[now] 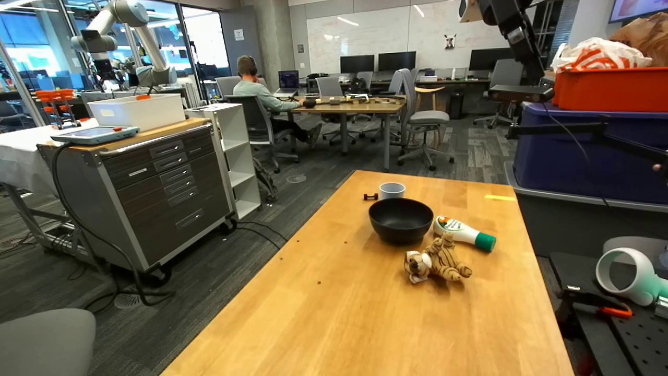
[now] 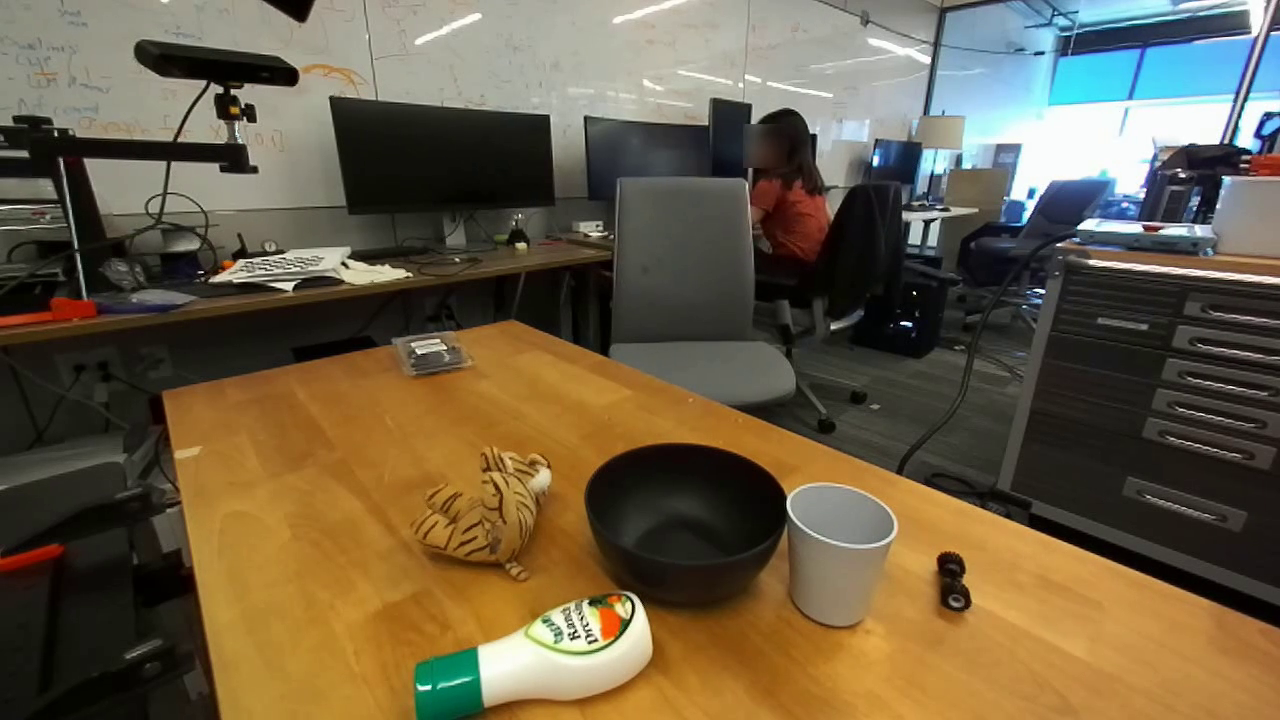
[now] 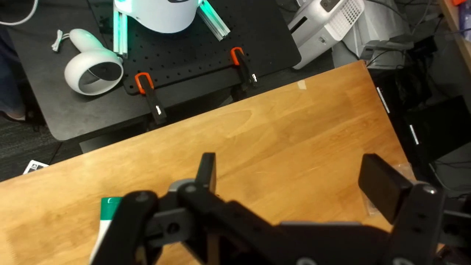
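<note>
My gripper stands open high over the table, its two dark fingers wide apart and nothing held between them. In exterior view 1 only part of the gripper (image 1: 529,56) shows, at the top right. A striped plush tiger (image 2: 498,510) lies on the wood beside a black bowl (image 2: 684,522), which looks empty. Lying on its side near them is a white dressing bottle (image 2: 564,654) with a green cap. A grey cup (image 2: 840,558) stands upright close to the bowl. Past the cup lies a small black dumbbell-shaped piece (image 2: 953,582). The wrist view shows the bottle's green cap (image 3: 109,207) at lower left.
A clear plastic box (image 2: 432,353) sits at one end of the wooden table (image 1: 350,326). Beside the table's long edge is a black perforated platform (image 3: 176,57) with orange-tipped clamps and a white headset (image 3: 95,66). Much of the tabletop is bare.
</note>
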